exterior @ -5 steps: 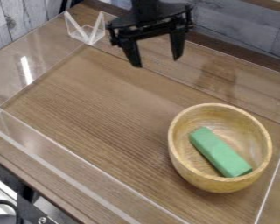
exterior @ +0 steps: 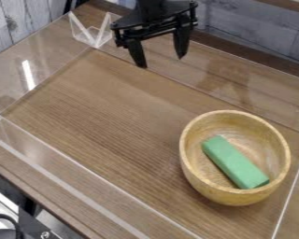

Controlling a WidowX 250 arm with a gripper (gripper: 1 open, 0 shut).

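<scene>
My black gripper [exterior: 157, 52] is at the top centre of the camera view, over the back of the wooden table [exterior: 83, 126], with its two fingers spread and nothing visible between them. A light wooden bowl [exterior: 234, 124] sits at the lower right, with a green block [exterior: 234, 161] lying inside it, well apart from the gripper.
The middle and left of the tabletop are clear. A translucent white object stands at the back left edge, and another at the left edge. A black cable lies at the lower left corner, off the table.
My gripper has moved slightly up and back in the view, away from the bowl. The bowl and green block have not moved.
</scene>
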